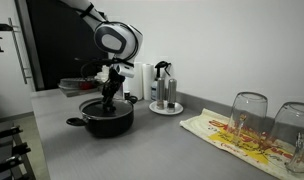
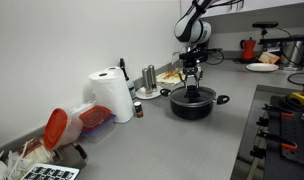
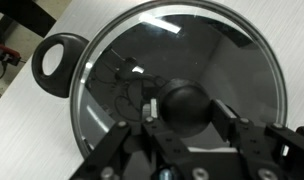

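Observation:
A black pot point(image 1: 112, 124) with two side handles stands on the grey table, and a glass lid point(image 3: 127, 65) with a metal rim lies over its top. My gripper points down at the lid's centre, shut on its round black knob point(image 3: 184, 104). One loop handle point(image 3: 59, 64) of the pot shows beyond the rim in the wrist view. From the second exterior view, the gripper point(image 2: 193, 88) is right above the pot point(image 2: 192, 108). Whether the lid rests fully on the pot's rim I cannot tell.
A paper towel roll point(image 2: 109, 95) and a small spice jar point(image 2: 138, 109) stand behind the pot. A white plate point(image 1: 166, 110) holds two metal shakers. Two upturned glass jars point(image 1: 248, 115) stand on a patterned cloth point(image 1: 214, 127) at the right. The table's front middle is clear.

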